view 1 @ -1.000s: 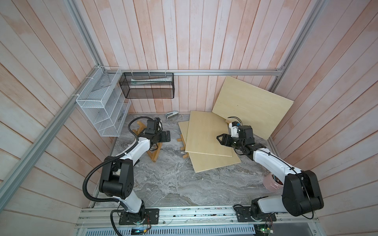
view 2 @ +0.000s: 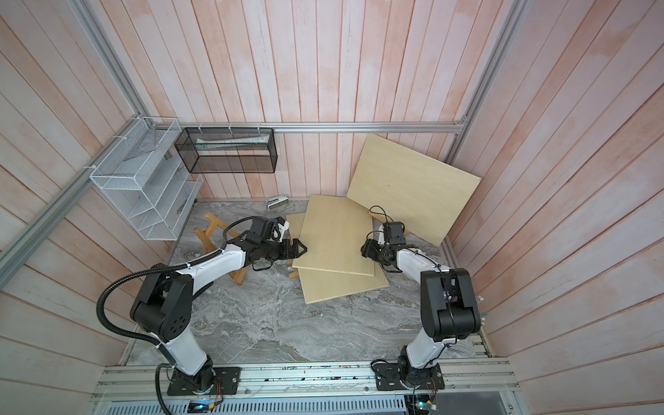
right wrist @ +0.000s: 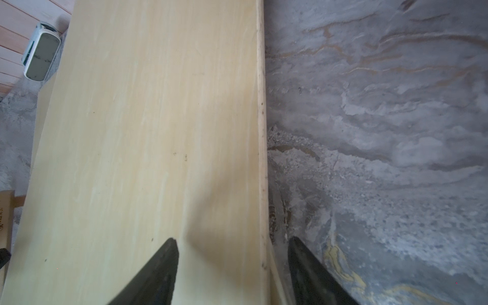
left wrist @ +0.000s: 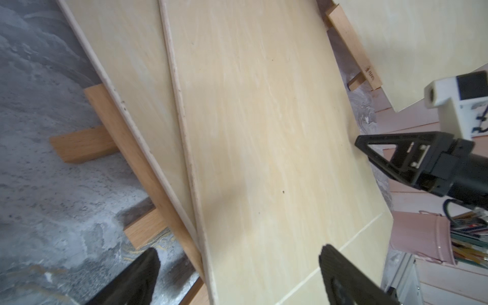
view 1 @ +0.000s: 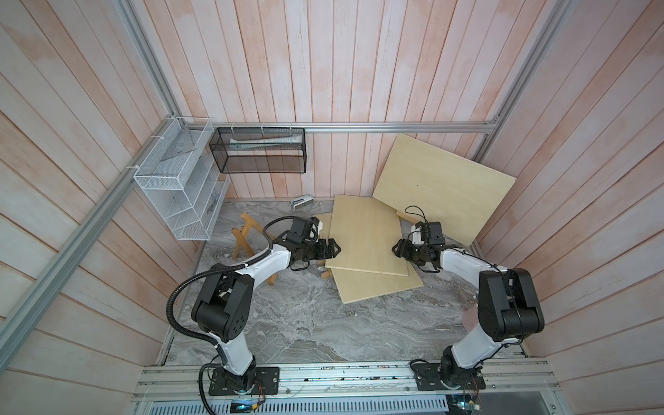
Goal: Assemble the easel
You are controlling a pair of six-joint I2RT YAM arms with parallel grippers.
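Note:
A pale wooden board [view 1: 366, 231] lies on top of another board [view 1: 377, 285], which sticks out below and to the left. At the upper board's left edge, my left gripper stands open, its fingers apart on either side of that edge in the left wrist view. My right gripper is partly open at the opposite edge, one finger over the board's face and the other beyond its edge; no contact shows. Wooden bars [left wrist: 145, 172] show under the lower board's left side. A third board [view 1: 442, 186] leans against the back right.
A wooden stand [view 2: 209, 231] lies left of the boards, beneath the left arm. A small white device [view 1: 301, 201] sits near the back wall. A pink pot [left wrist: 422, 235] is at the right. The front floor is clear.
My left gripper has moved right, from above the wooden stand to the upper board's left edge. My right gripper has shifted slightly right to the opposite edge. The boards have not moved.

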